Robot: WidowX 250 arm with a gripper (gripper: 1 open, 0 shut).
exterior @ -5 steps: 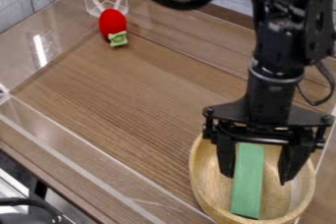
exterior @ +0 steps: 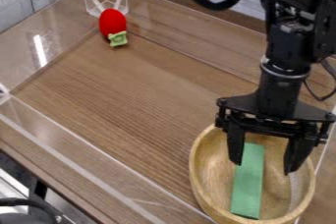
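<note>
A green rectangular object (exterior: 249, 187) lies inside a wooden bowl (exterior: 209, 176) at the lower right. My black gripper (exterior: 269, 149) hangs over the back of the bowl, its fingers apart and pointing down, with nothing visible held between them. Part of the bowl is hidden behind it.
A red rounded object (exterior: 112, 22) with a green part stands at the upper left, by a clear plastic piece. The middle and left of the wooden table (exterior: 118, 110) are otherwise clear. A dark cable is at the lower left.
My gripper has risen slightly and shifted a little to the right over the bowl. The green object shows in the same place in the bowl.
</note>
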